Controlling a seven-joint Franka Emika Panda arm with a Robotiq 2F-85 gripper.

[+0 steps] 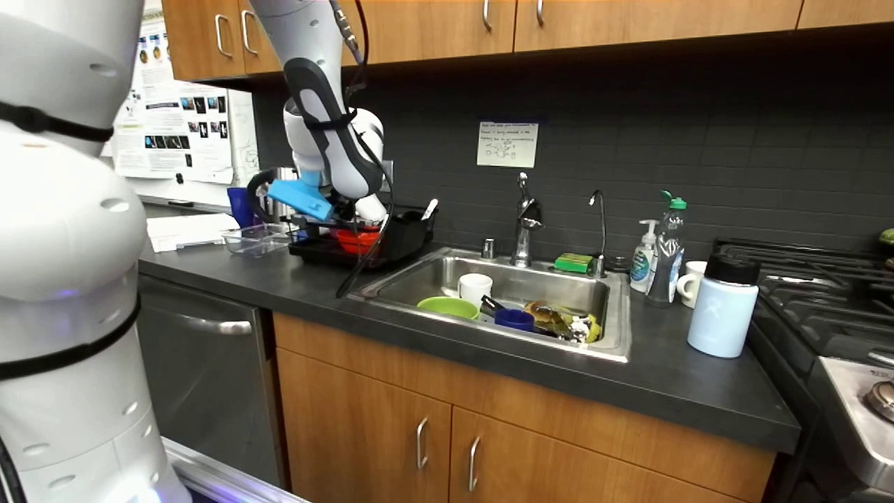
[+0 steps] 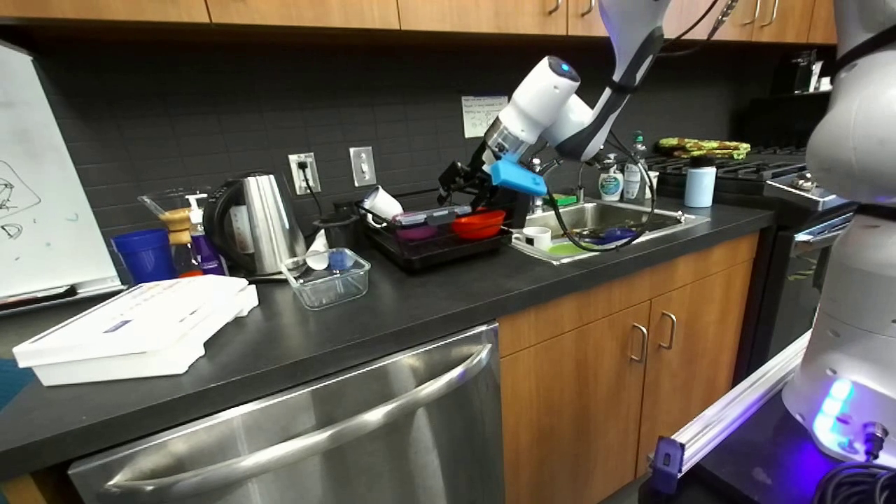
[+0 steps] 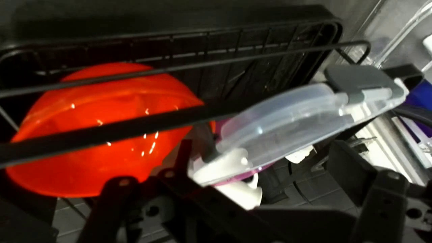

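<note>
My gripper hangs over the black dish rack, tilted toward the wall. In the wrist view its two dark fingers stand wide apart, so the gripper is open and grips nothing. A clear plastic lid with a grey clip lies slanted in the rack, beyond the fingers and across the space between them in that view. Beside it is a red bowl, also seen in the rack in exterior view 2. A white mug leans at the rack's back left, and a purple dish sits under the lid.
Left of the rack are a glass container, a steel kettle and white boxes. The sink on the right holds a white mug, a green bowl and other dishes. The front strip of counter is clear.
</note>
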